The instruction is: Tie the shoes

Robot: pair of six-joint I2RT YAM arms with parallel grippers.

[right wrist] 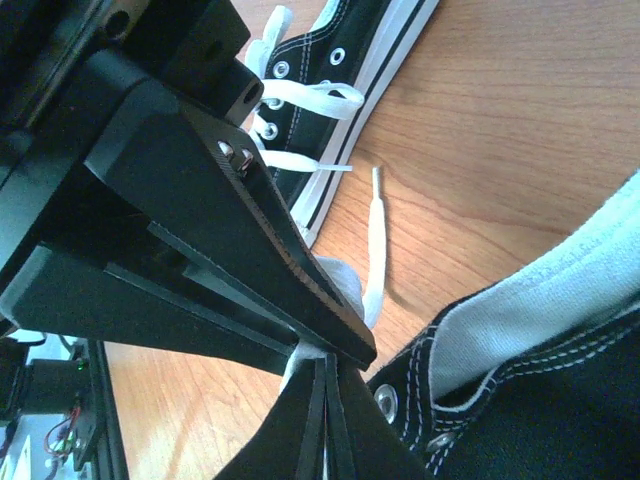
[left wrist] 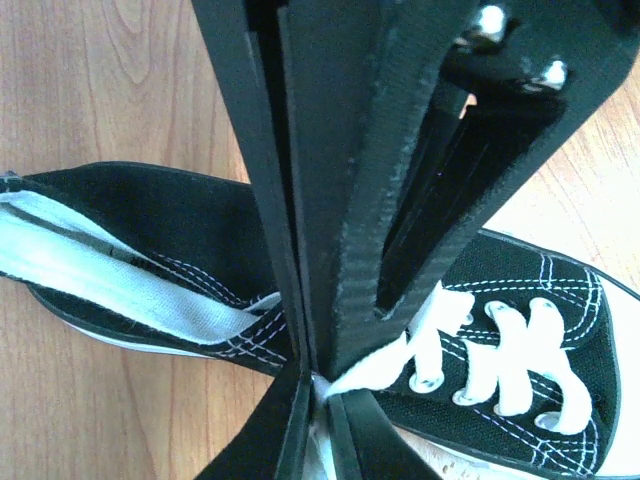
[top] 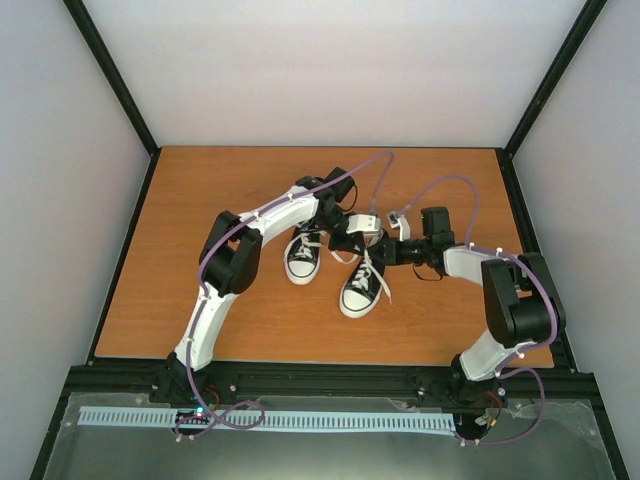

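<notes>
Two black canvas shoes with white laces lie on the table, toes to the front: a left shoe (top: 302, 255) and a right shoe (top: 364, 288). Over the right shoe, my left gripper is shut on a white lace (left wrist: 378, 368), which runs in from the eyelets and out past the fingertips. My right gripper is shut close beside the same shoe's collar (right wrist: 440, 350). White lace (right wrist: 303, 353) shows right behind its fingertips; whether any is pinched is hidden. A loose lace end (right wrist: 376, 235) sticks up beyond them.
The left shoe's lace (right wrist: 315, 97) lies loose, its end toward the right shoe. Both arms crowd together over the right shoe. The wooden table (top: 180, 290) is bare at the left, front and back.
</notes>
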